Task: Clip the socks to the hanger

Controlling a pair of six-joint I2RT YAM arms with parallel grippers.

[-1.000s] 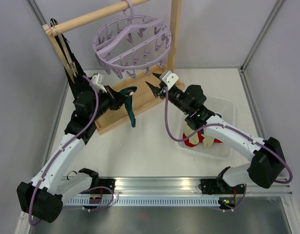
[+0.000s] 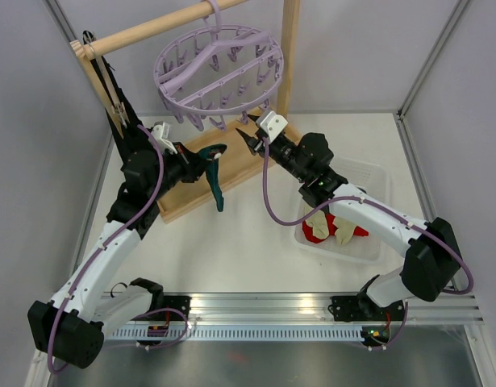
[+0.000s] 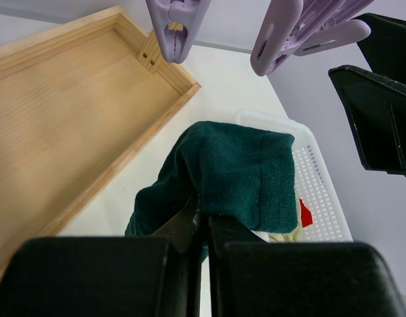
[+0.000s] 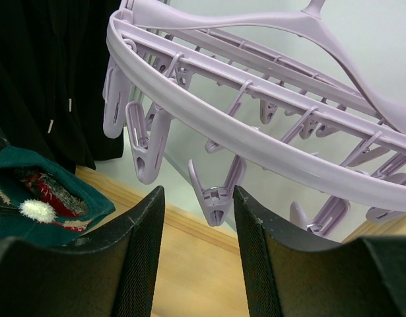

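Observation:
A dark green sock hangs from my left gripper (image 2: 202, 158), whose fingers are shut on its cloth; in the right wrist view its opening shows a whitish, reddish inside. The lilac round hanger (image 2: 219, 72) hangs above, with clips along its rim. In the right wrist view my right gripper stands part open, and one rim clip (image 4: 216, 198) appears between its fingertips. Whether the fingers touch that clip I cannot tell. The left wrist view shows the right gripper's dark fingers (image 3: 381, 112) to the right of two clips.
A white basket (image 2: 378, 181) with red and cream socks (image 2: 316, 226) stands on the right, below the right arm. The hanger hangs from a wooden bar (image 2: 151, 28). Black cloth (image 2: 131, 121) hangs at the left. The table's middle front is clear.
My right arm has moved a little to the back and left, closer to the hanger's rim. The left arm and the green sock stay where they were.

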